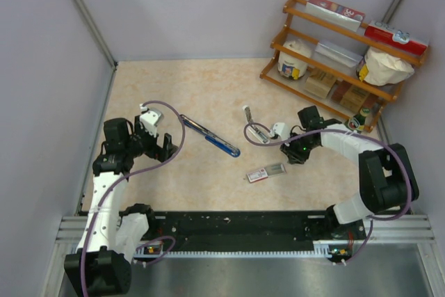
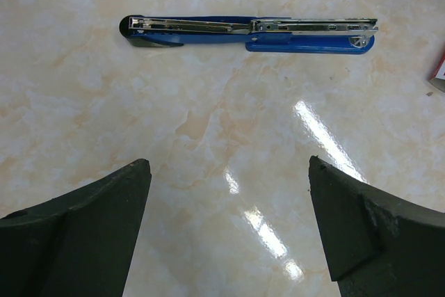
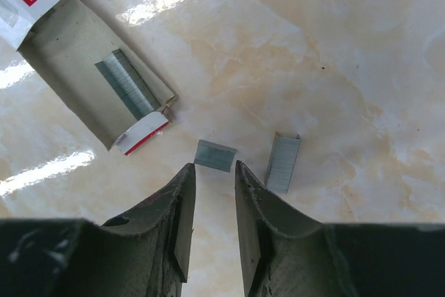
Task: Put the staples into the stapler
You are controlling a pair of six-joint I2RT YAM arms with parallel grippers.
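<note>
The blue stapler (image 1: 210, 135) lies folded wide open on the table, its metal channel facing up in the left wrist view (image 2: 250, 33). My left gripper is open, with bare table between its fingers. A short grey staple strip (image 3: 215, 156) lies just ahead of the tips of my right gripper, which is part open; whether the tips touch the strip is unclear. A longer staple strip (image 3: 283, 163) rests to its right. In the open staple box (image 3: 73, 67) sits another block of staples (image 3: 128, 84).
A white device (image 1: 256, 126) with a raised arm stands behind the staple box. The wooden shelf (image 1: 337, 67) with boxes and tubs fills the back right corner. Bare table surrounds the stapler's front side.
</note>
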